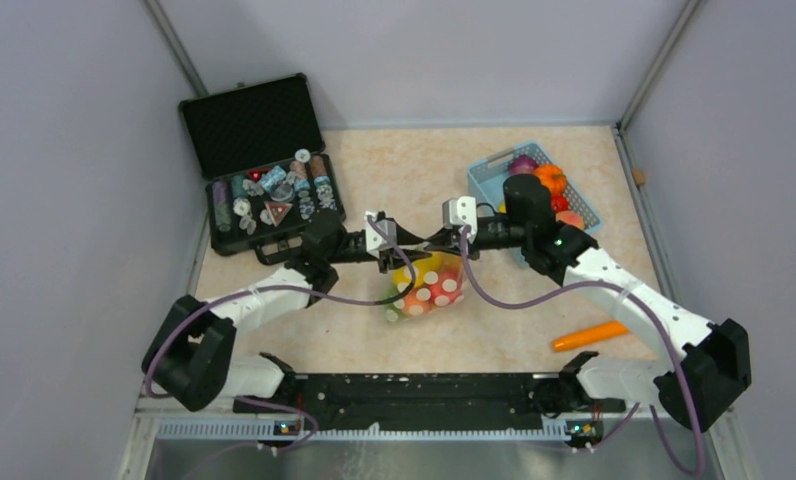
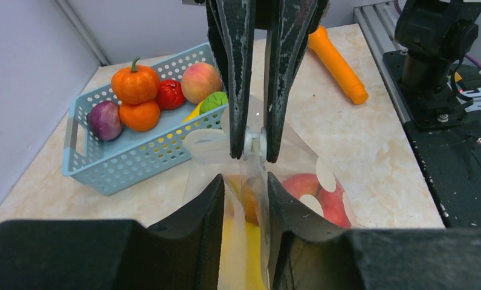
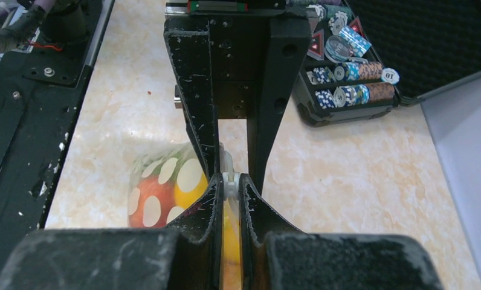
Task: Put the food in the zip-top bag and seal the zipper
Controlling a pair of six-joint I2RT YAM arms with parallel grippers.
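The clear zip top bag (image 1: 426, 287) with white dots hangs at the table's middle, with yellow, red, orange and green food inside. My right gripper is shut on the bag's white zipper slider (image 3: 231, 192). That slider (image 2: 255, 145) also shows between the right fingertips in the left wrist view. My left gripper stands open, one finger (image 2: 209, 208) on each side of the bag's top edge. In the right wrist view the left fingers (image 3: 203, 121) are clearly apart. How far the zipper is sealed cannot be seen.
A blue basket (image 1: 489, 185) of toy produce stands at the back right. An orange carrot (image 1: 589, 335) lies at the front right. The open black case (image 1: 274, 205) of poker chips sits back left. Bare table surrounds the bag.
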